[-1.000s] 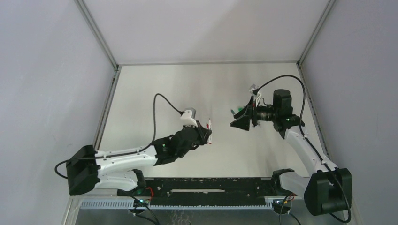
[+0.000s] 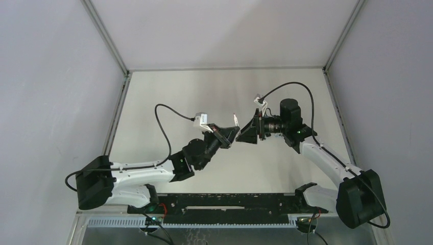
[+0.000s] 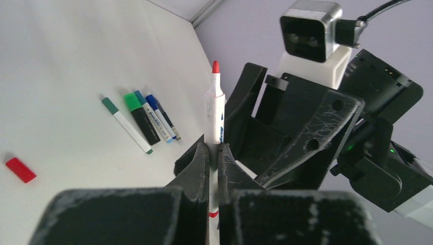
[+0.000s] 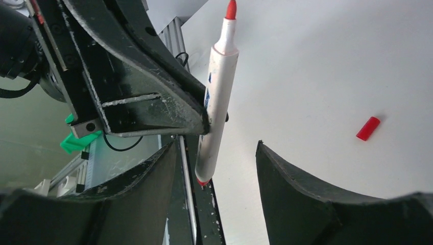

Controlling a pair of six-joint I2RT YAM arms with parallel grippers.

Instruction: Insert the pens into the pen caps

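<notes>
A white pen (image 3: pixel 214 115) with a bare red tip points up in the left wrist view, held near its middle. My left gripper is shut on it. From the right, my right gripper (image 2: pixel 247 131) has come up to the pen with its fingers part open. In the right wrist view the pen (image 4: pixel 217 102) stands between its fingers, with a gap to the right finger. The red cap (image 4: pixel 368 128) lies alone on the table, clear of both grippers. Nearby arms hide it in the top view.
A green-capped white pen (image 3: pixel 127 126), a black marker with green cap (image 3: pixel 142 120) and several blue-ended pens (image 3: pixel 158 120) lie together on the table, under the right arm. Around the red cap the white table (image 3: pixel 66 127) is bare.
My left gripper has moved slightly right and up in the top view with the pen in it. My right gripper has moved left, closing the gap between the two.
</notes>
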